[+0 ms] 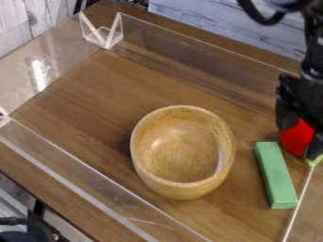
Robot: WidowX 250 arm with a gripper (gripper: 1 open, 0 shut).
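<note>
My black gripper point(297, 118) has its fingers down around a red ball-like object point(297, 142) at the right edge, partly hiding it. A light green piece point(313, 161) pokes out under it. A wooden bowl point(182, 151) sits at centre, left of the gripper. A green rectangular block point(277, 175) lies just below the red object. Whether the fingers touch the red object is unclear.
Clear plastic walls point(101, 204) edge the brown table point(94, 109), with a bracket at upper left. The table's left and back areas are clear.
</note>
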